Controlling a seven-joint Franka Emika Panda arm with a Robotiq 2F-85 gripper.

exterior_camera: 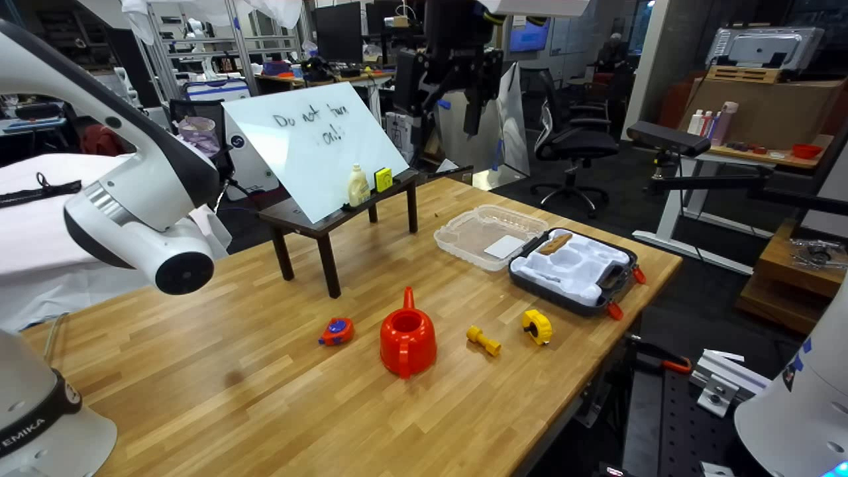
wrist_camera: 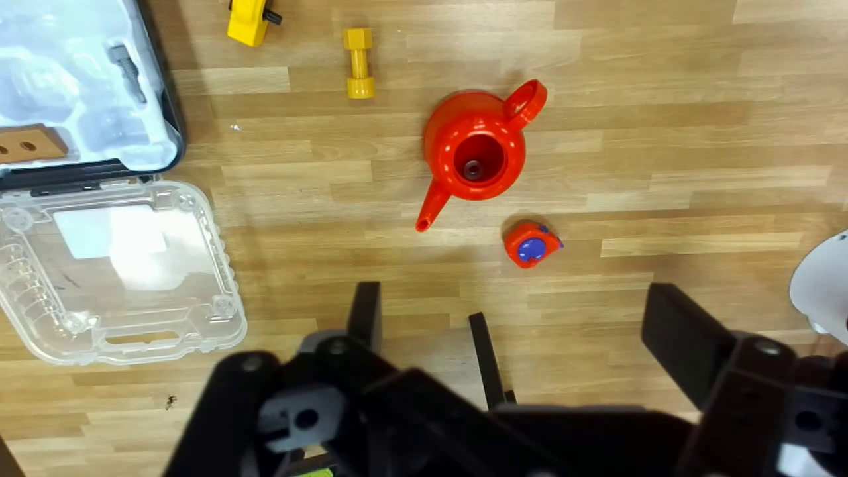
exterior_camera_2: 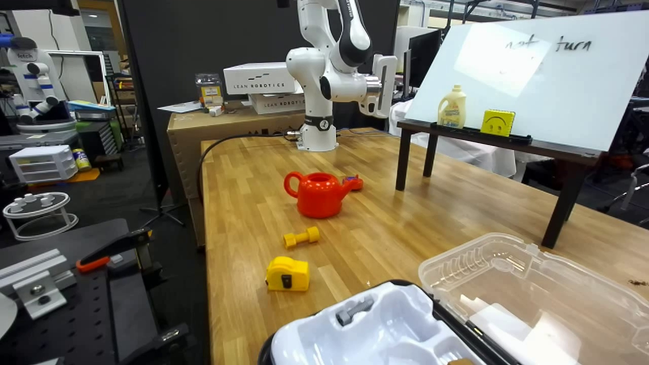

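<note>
High above the table, my gripper [exterior_camera: 450, 119] is open and holds nothing. In the wrist view its dark fingers [wrist_camera: 367, 314] stand wide apart over the wood. A red teapot [exterior_camera: 407, 350] stands upright on the table, its opening facing up. Close to it lies a small red tape measure with a blue centre [wrist_camera: 530, 245]. On the teapot's other side are a yellow toy bolt [exterior_camera_2: 301, 237] and a yellow tape measure [exterior_camera_2: 287, 274]. A black case with a white moulded insert [exterior_camera: 572, 266] lies open, with a grey bolt [exterior_camera_2: 354, 311] and a brown piece [exterior_camera: 554, 244] in it.
The case's clear lid [exterior_camera: 474, 228] lies flat beside it. A dark stand [exterior_camera: 322, 230] carries a whiteboard [exterior_camera: 310, 143], a cream bottle [exterior_camera: 358, 185] and a yellow smiley block [exterior_camera: 383, 179]. Another white arm [exterior_camera_2: 347, 85] is at the far table end. The near tabletop is clear.
</note>
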